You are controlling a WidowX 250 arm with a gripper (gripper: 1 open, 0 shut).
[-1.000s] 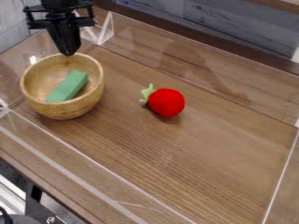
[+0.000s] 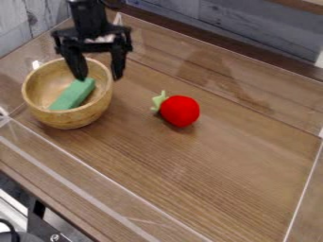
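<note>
My black gripper (image 2: pixel 93 65) hangs over the back of a round wooden bowl (image 2: pixel 96 112), its fingers spread open on either side. A green oblong object (image 2: pixel 75 95) lies tilted inside the bowl, just in front of the gripper. A red tomato-like object (image 2: pixel 179 111) with a pale green top rests on the table to the right of the bowl.
The wooden table (image 2: pixel 228 180) is clear across its front and right. A dark wall edge runs along the back.
The gripper has come forward and down from the back of the table to over the bowl's rear part. The bowl, green object and red object look unmoved.
</note>
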